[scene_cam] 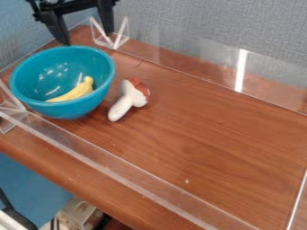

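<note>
A teal bowl (pixel 63 70) sits on the left of the wooden table, holding a yellow banana (pixel 74 92). Just right of the bowl a mushroom-like toy (pixel 126 102) with a white stem and red-white cap lies on its side. My black gripper (pixel 78 25) is at the top left, open, above the back of the bowl, its upper part cut off by the frame edge.
Clear low walls and clear corner brackets (pixel 109 36) edge the wooden table (pixel 210 153). The middle and right of the tabletop are free. A grey textured wall stands behind.
</note>
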